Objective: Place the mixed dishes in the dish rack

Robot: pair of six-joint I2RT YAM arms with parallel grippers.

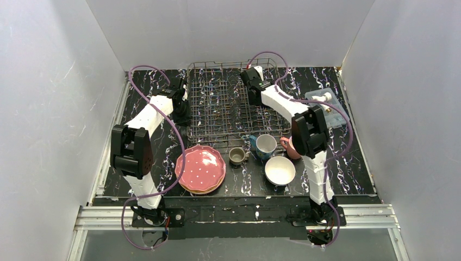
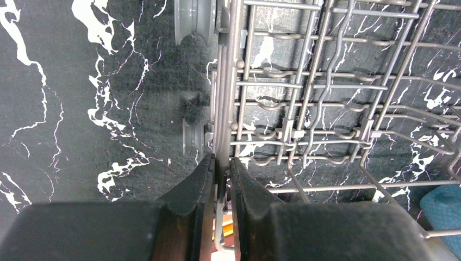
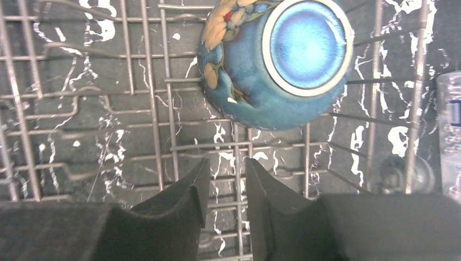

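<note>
The wire dish rack lies at the back middle. My left gripper is shut on the rack's left rim. Above the rack's right half, my right gripper has its fingers apart, only rack wires showing beyond the gap. A blue flowered bowl rests tilted in the rack, base showing, clear of those fingers. In front of the rack are stacked pink plates, a small grey-brown cup, a blue mug, a white bowl and a pink mug, partly hidden by the right arm.
A clear plastic container with small items inside stands on the right. Walls close in the dark marbled counter at the back and both sides. Bare counter shows left of the plates.
</note>
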